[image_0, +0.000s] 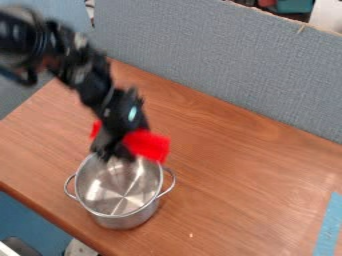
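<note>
My gripper (123, 140) hangs just above the steel pot (118, 205), blurred by motion, shut on a red object (148, 144). The red piece shows on both sides of the gripper, larger on the right. The pot stands near the front left of the wooden table, its inside visible and looking empty, with a handle on each side.
The wooden table (247, 170) is clear to the right and behind the pot. A grey padded wall (214, 65) runs along the back. A blue strip (327, 225) lies at the right edge. The table's front left edge is close to the pot.
</note>
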